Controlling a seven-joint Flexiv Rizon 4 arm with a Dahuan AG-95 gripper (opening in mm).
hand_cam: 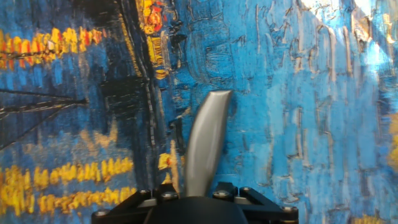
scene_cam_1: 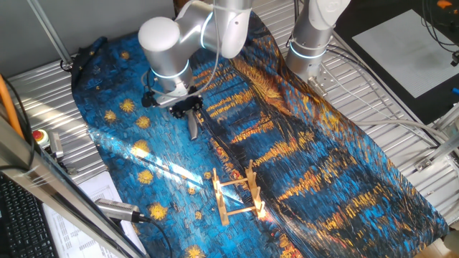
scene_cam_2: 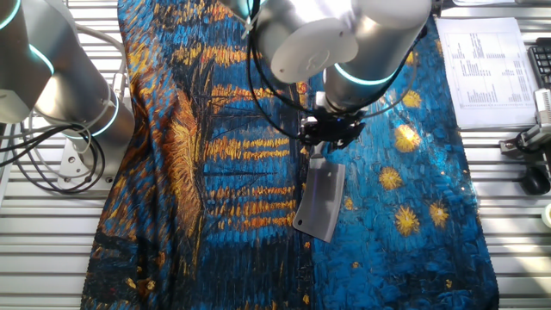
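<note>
A grey metal cleaver (scene_cam_2: 322,200) extends from my black gripper (scene_cam_2: 329,136), its broad blade showing a small hole near one far corner in the second exterior view. In the wrist view the handle (hand_cam: 208,140) appears narrow and slightly curved, running away from the fingers. My gripper is shut on the cleaver's grey metal handle, at the bottom of that view. From the first exterior view, the gripper (scene_cam_1: 188,113) is over the upper middle of the cloth with the blade (scene_cam_1: 193,127) below it. How far the blade is from the cloth is hard to judge.
A small wooden rack (scene_cam_1: 239,195) stands on the blue and orange painted-pattern cloth (scene_cam_1: 168,158), nearer the front. My own silver arm column (scene_cam_1: 307,54) rises at the cloth's far edge. Printed papers (scene_cam_2: 489,73) and a keyboard lie off the cloth. Much of the cloth is clear.
</note>
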